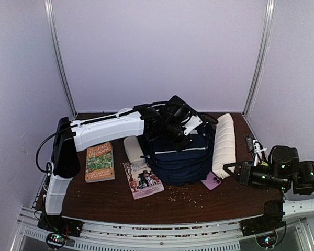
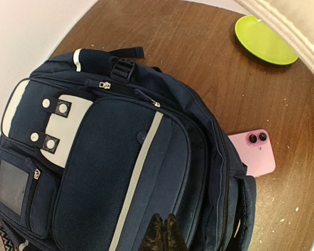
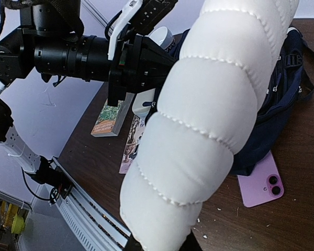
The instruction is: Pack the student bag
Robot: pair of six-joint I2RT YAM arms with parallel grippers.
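The navy backpack (image 1: pixel 182 166) lies on the table with its pocketed front facing up, shown almost whole in the left wrist view. Over it hangs my left gripper (image 1: pixel 184 142), its fingers (image 2: pixel 170 232) together and nothing showing between them. At the right, a white quilted roll (image 1: pixel 224 141) is pinched at its near end by my right gripper (image 1: pixel 228 168); in the right wrist view this roll (image 3: pixel 199 115) rises large across the middle and hides much of the bag. A pink phone (image 2: pixel 256 151) pokes out from the bag's edge.
Left of the bag lie an orange-and-green book (image 1: pixel 99 163), a pink book (image 1: pixel 143 181) and a pale rounded case (image 1: pixel 133 150). A white bowl (image 3: pixel 162 37) stands behind my left arm. A green plate (image 2: pixel 264 41) lies beyond the phone. Crumbs dot the clear front table.
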